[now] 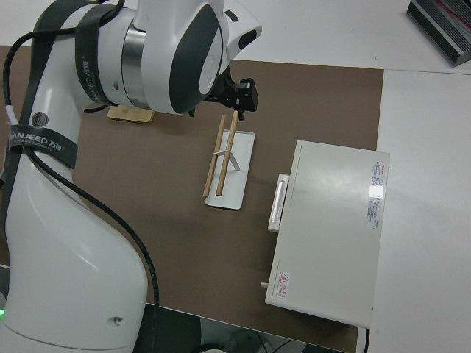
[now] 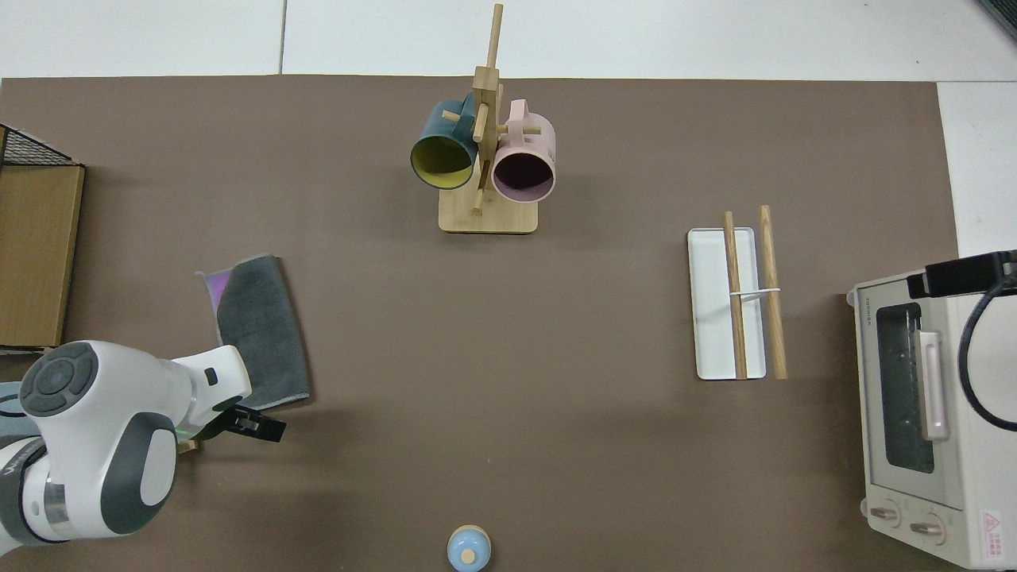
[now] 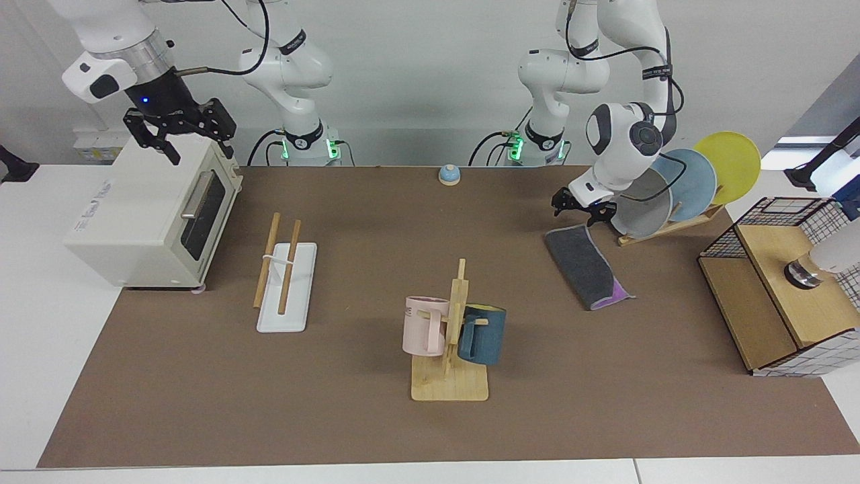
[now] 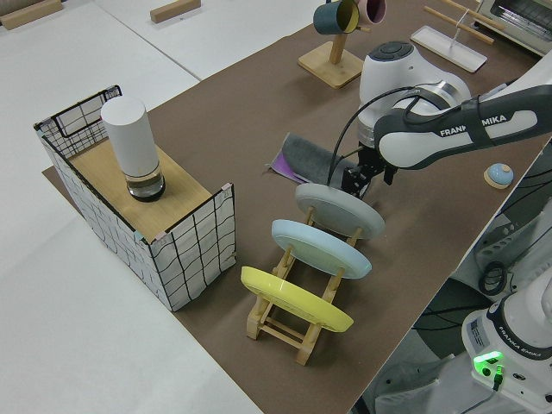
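Note:
In the top view, a wooden mug tree [image 2: 486, 210] holds a blue mug [image 2: 441, 152] and a pink mug [image 2: 524, 167]. A grey cloth [image 2: 262, 329] with a purple corner lies left of centre. My left gripper [image 2: 255, 427] is just below it, near the plate rack, whose yellow plate [image 3: 729, 161] shows in the left view. My right gripper [image 1: 235, 99] hangs over the white oven [image 1: 327, 228] area. My right gripper is open.
A white holder with two sticks [image 2: 710, 305] lies beside the oven. A wire basket [image 2: 38, 253] stands at the left. A small blue round object [image 2: 469, 548] sits at the near edge. The middle of the mat is clear.

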